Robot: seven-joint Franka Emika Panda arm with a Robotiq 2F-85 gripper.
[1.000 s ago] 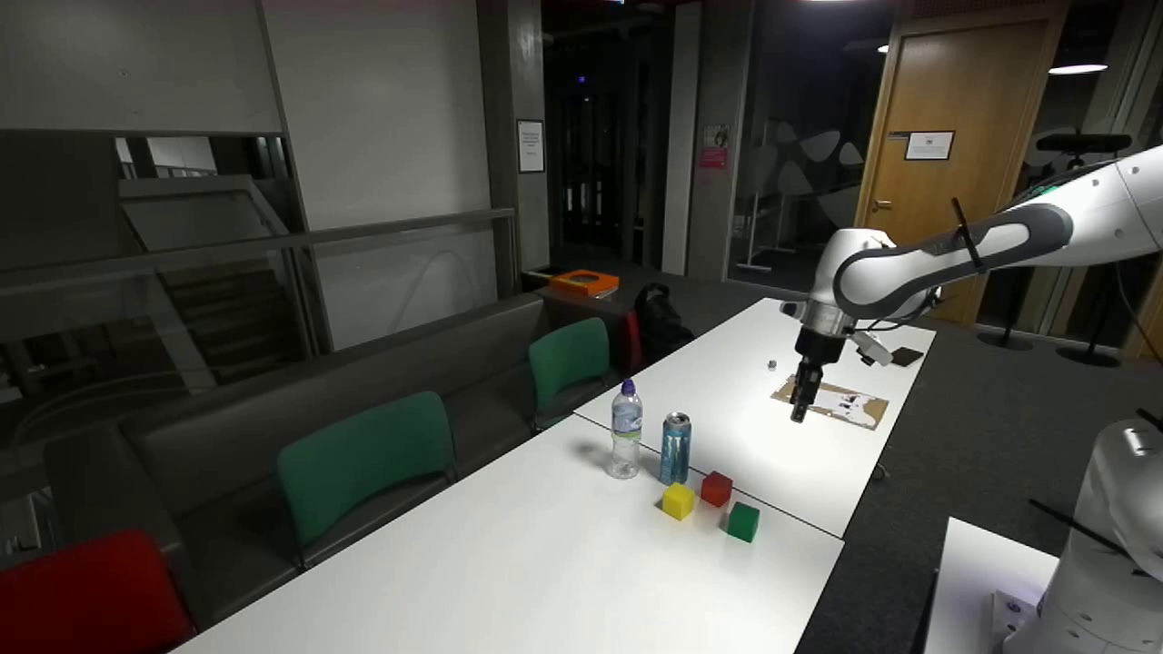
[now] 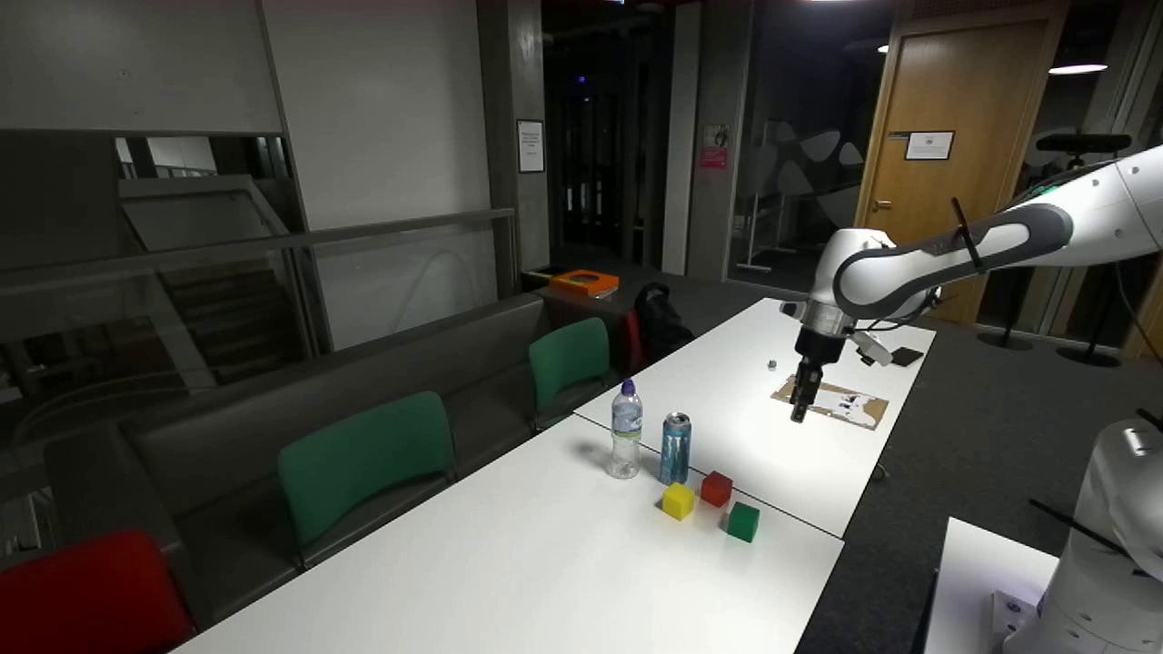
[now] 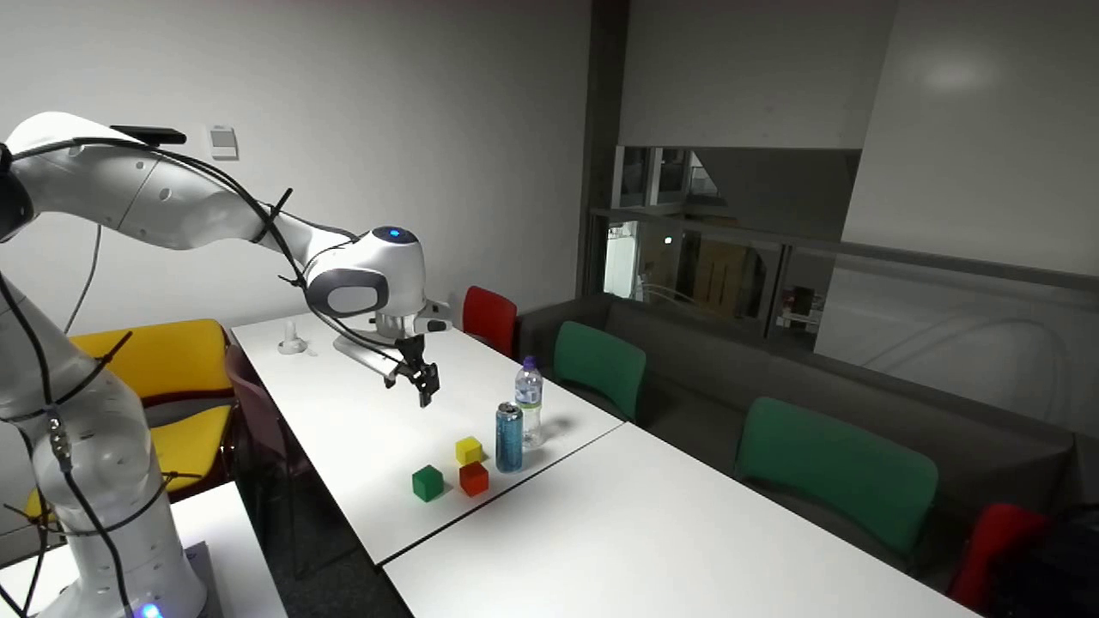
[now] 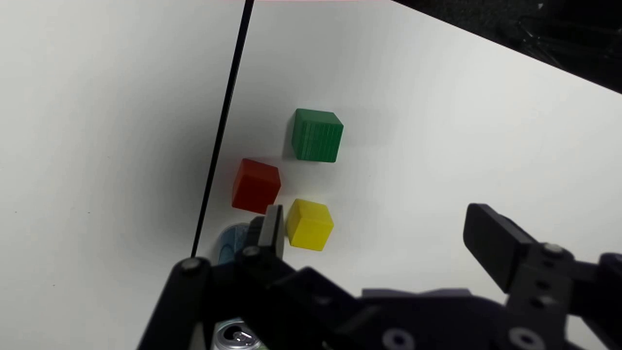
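Observation:
My gripper is wide open, with no object held between its fingers. It hangs in the air over the white table, clear of the blocks, as the exterior view shows (image 3: 409,390). Below it in the wrist view lie a green cube (image 4: 317,137), a red cube (image 4: 256,186) and a yellow cube (image 4: 310,225), apart from one another. The left finger covers part of the view beside the red and yellow cubes. Also standing there are a blue can (image 3: 509,441), partly hidden by that finger in the wrist view, and a clear bottle (image 2: 624,431) with a purple cap.
A dark seam (image 4: 222,119) between two tables runs close by the red cube. Past it in exterior view 1 lies a flat brown board (image 2: 867,413). Most of the white table (image 2: 523,534) is bare. Green chairs (image 2: 365,463) line the bench side.

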